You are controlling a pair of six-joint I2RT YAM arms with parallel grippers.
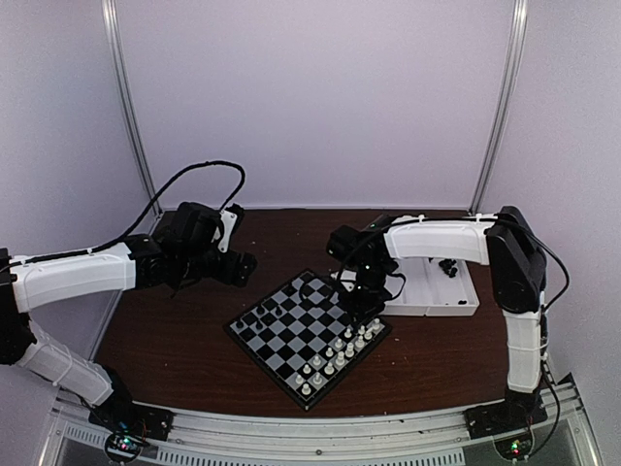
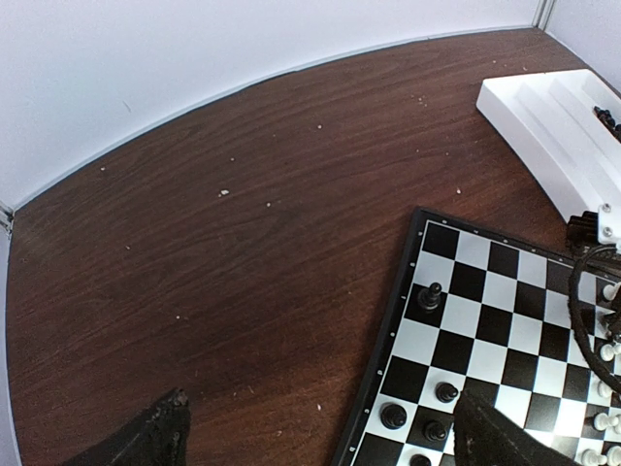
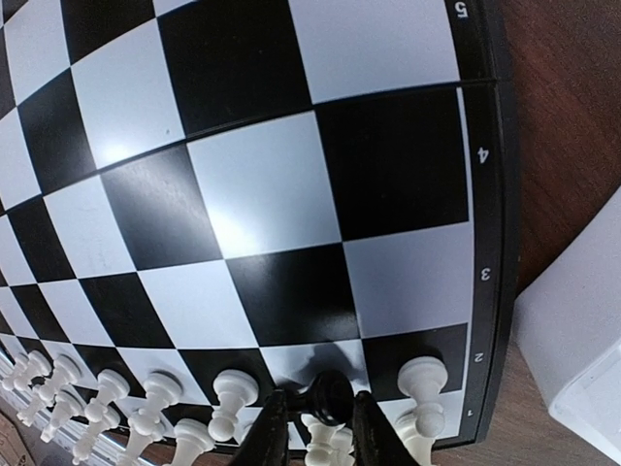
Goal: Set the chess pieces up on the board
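Observation:
The chessboard [image 1: 291, 349] carries rows of white pieces [image 3: 233, 393] along one side and several black pieces [image 2: 393, 416] on the opposite side. My right gripper is low over the white pieces, open, with a dark piece [image 3: 333, 396] between or just beyond its fingertips; whether it touches them is unclear. My left gripper is open, raised left of the board over the table, with nothing held.
A white tray [image 1: 437, 306] with a cluster of dark pieces [image 1: 448, 268] sits behind and right of the board, partly under the right arm. The table left of the board is clear.

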